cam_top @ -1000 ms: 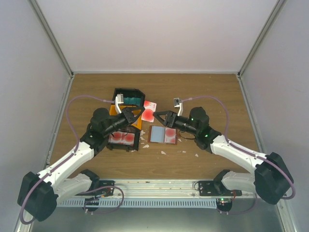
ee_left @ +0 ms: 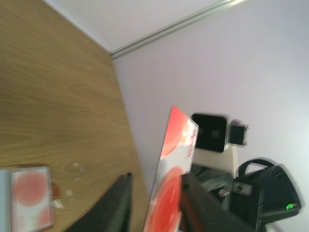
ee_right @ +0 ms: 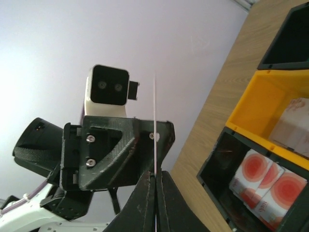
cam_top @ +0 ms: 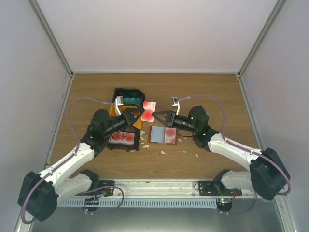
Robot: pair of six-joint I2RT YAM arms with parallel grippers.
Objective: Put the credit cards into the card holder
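A white and red credit card (cam_top: 148, 111) stands between the two grippers above the table. My right gripper is shut on it, and the card (ee_right: 155, 121) appears edge-on in the right wrist view. In the left wrist view my left gripper is open, its blurred fingers (ee_left: 193, 205) parted with the card (ee_left: 170, 179) between or just beyond them. Below, on the table, the card holder (cam_top: 157, 134) lies spread flat, grey-blue on its left half and with a red-circled card (cam_top: 170, 135) on its right half.
At the left stand a black bin (ee_right: 219, 152) with several cards (ee_right: 260, 181), a yellow bin (ee_right: 253, 104) with pale cards (ee_right: 294, 123), and another black bin (cam_top: 126, 91) with something teal inside. Small white scraps (cam_top: 163, 152) dot the table. The table's right side is bare.
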